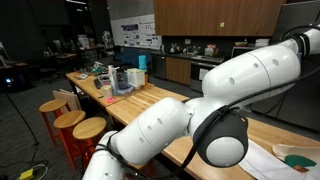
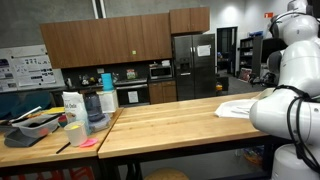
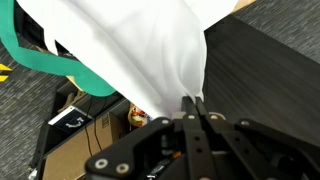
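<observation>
In the wrist view a white cloth [image 3: 150, 50] spreads across the top and narrows in folds down to my gripper. The fingers are together, and the cloth's edge gathers at their tips. A green curved item [image 3: 88, 77] lies partly beneath the cloth, on the left. Exterior view 1 has the cloth [image 1: 262, 161] on the table's right part, with the green item [image 1: 298, 160] beside it. From exterior view 2 the cloth [image 2: 238, 107] shows at the table's right end. My fingertips cannot be made out in either exterior view.
Cups and a pitcher [image 1: 122, 78] stand at the table's far end in exterior view 1. Red-brown stools [image 1: 70, 119] line its left side. The wooden tabletop [image 2: 170, 128] is bare through its middle. A cardboard box [image 3: 66, 160] and cables lie below in the wrist view.
</observation>
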